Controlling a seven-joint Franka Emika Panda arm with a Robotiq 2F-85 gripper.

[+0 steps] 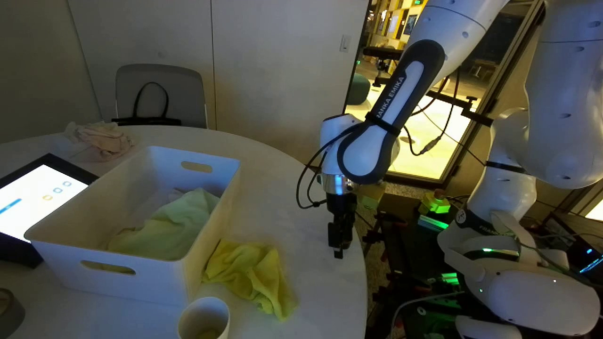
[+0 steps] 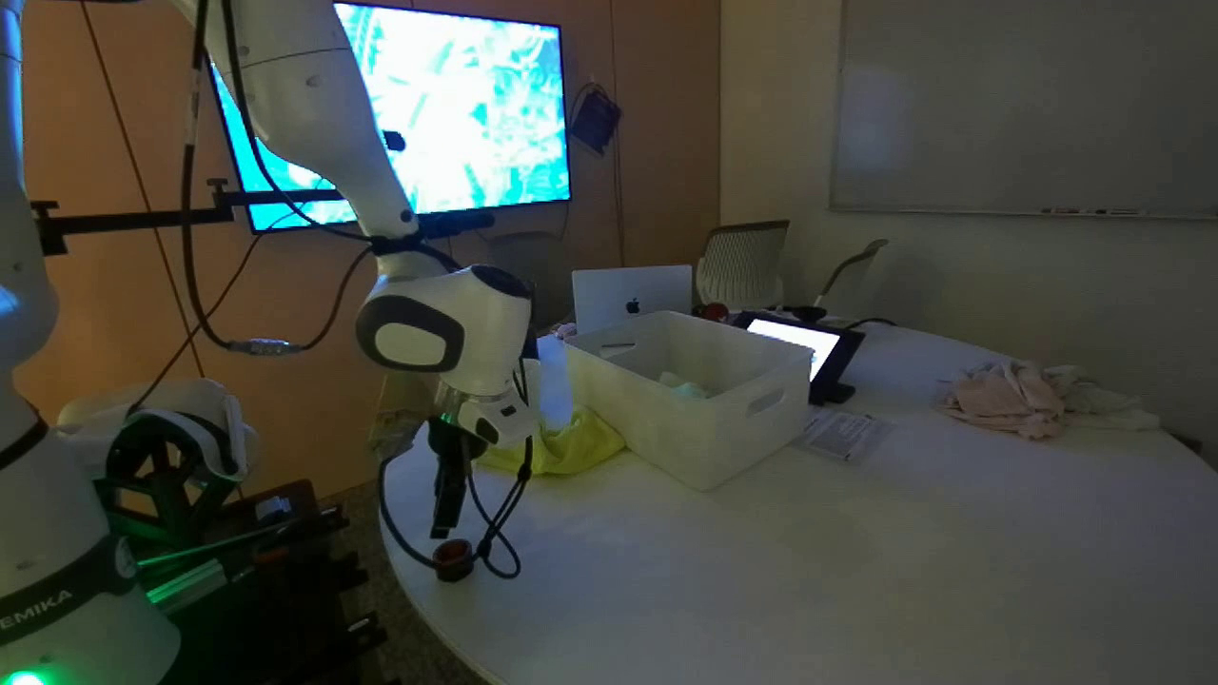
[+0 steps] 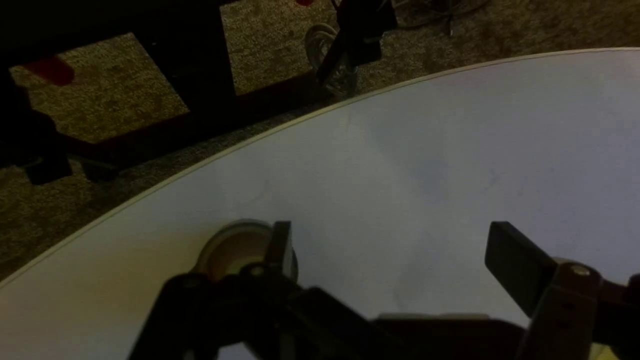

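My gripper hangs fingers-down over the round table's edge on the robot's side. In the wrist view, the gripper is open, its fingers wide apart with only bare tabletop between them. A small round dark ring or cup with a brownish inside lies behind the left finger, which covers its right part. That same ring shows in exterior view 2 on the table just under the gripper. In exterior view 1 the arm hides it. Whether finger and ring touch, I cannot tell.
A white bin holds a pale green cloth. A yellow cloth and a white cup are beside it. Elsewhere are a tablet, a pink cloth and a laptop. The table edge curves close by.
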